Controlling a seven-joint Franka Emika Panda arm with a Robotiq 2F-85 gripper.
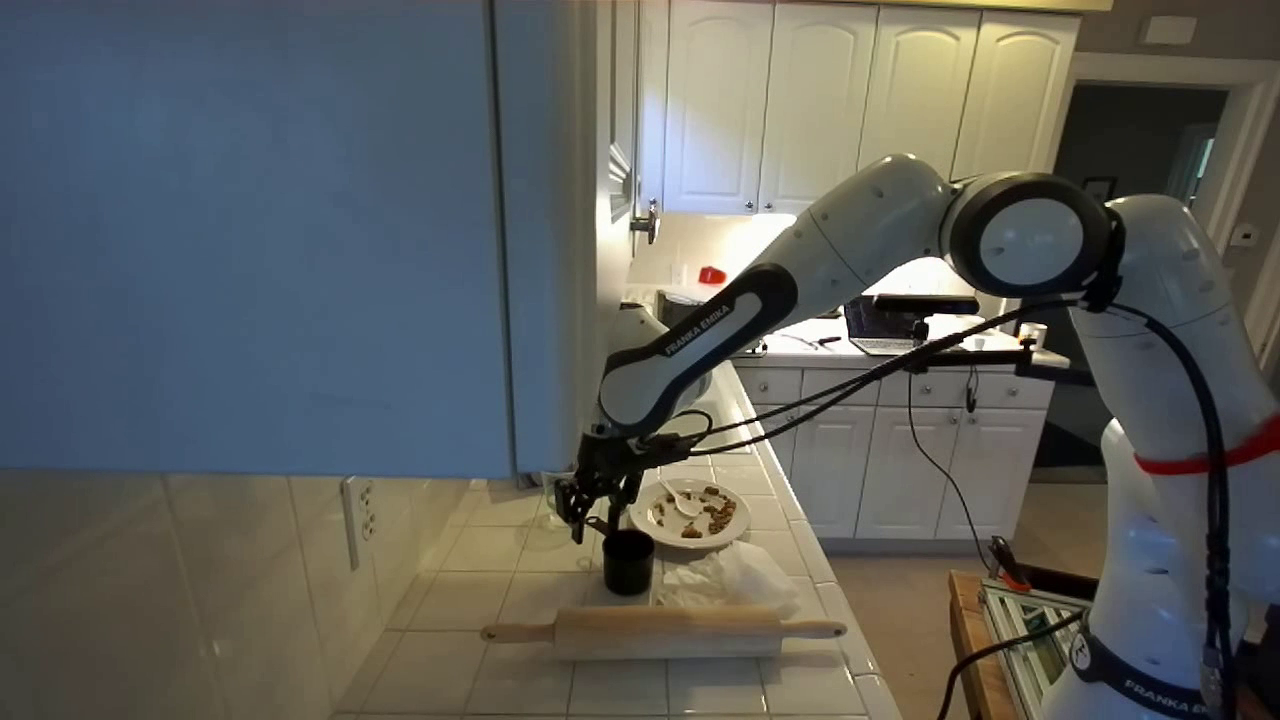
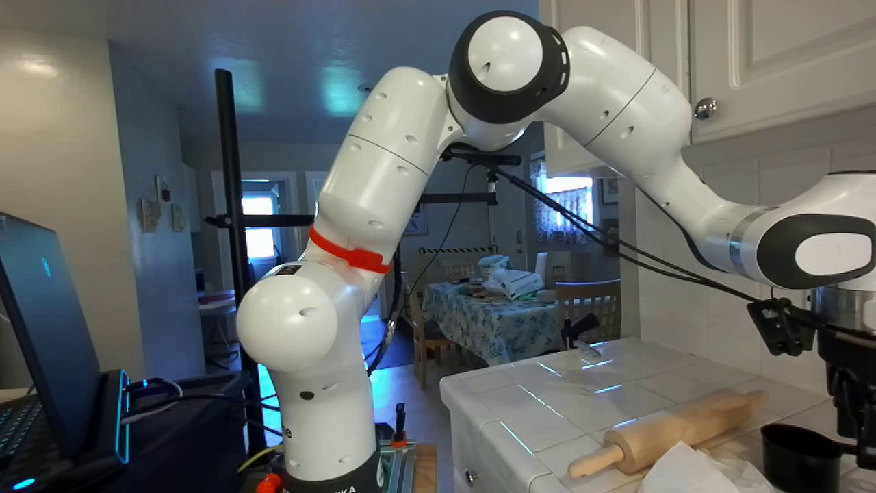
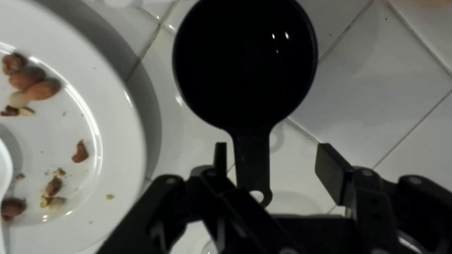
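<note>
On the tiled counter stands a black measuring cup, upright, its flat handle pointing toward my gripper. The fingers are part open, with one finger on each side of the handle. In the wrist view the handle lies close to the left finger, while a wide gap separates it from the right finger. Whether the left finger touches it, I cannot tell. The same cup appears in exterior view 1 just below and right of the fingers. Its inside looks dark, so any contents are hidden.
Beside the cup lies a white plate with nuts and a white spoon. A wooden rolling pin and crumpled white paper are close by. A clear glass stands behind the gripper. Cabinets hang above the counter.
</note>
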